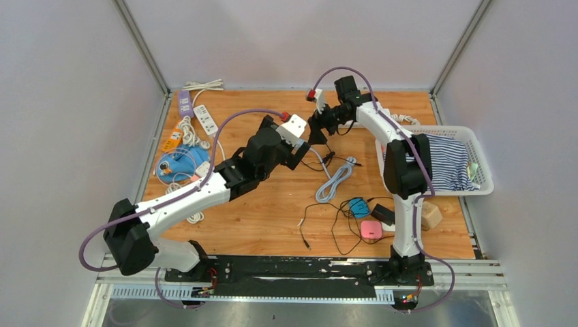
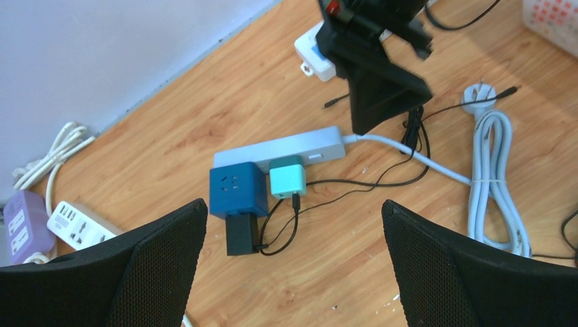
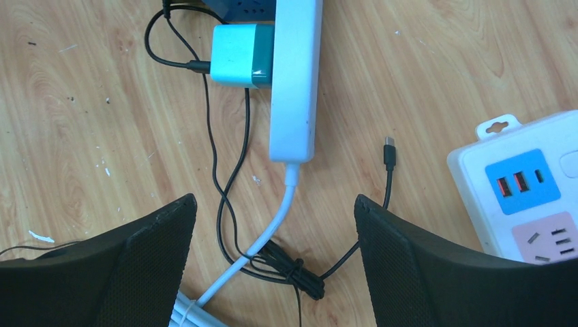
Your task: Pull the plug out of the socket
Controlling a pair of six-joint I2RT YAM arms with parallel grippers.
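A light blue power strip (image 2: 279,148) lies below both grippers, mostly hidden from above. A cyan charger (image 3: 238,56) with a black cable sits against its side, beside a dark blue cube (image 2: 238,189) and a black adapter (image 2: 242,235). My left gripper is open above and in front of these, nothing between its fingers. My right gripper hangs over the strip's cord end, its fingers apart and empty.
A white power strip (image 3: 511,184) lies at the back, a coiled blue cord (image 1: 327,189) mid-right, a basket (image 1: 477,157) at the right. Cables and small devices clutter the front right; strips crowd the left.
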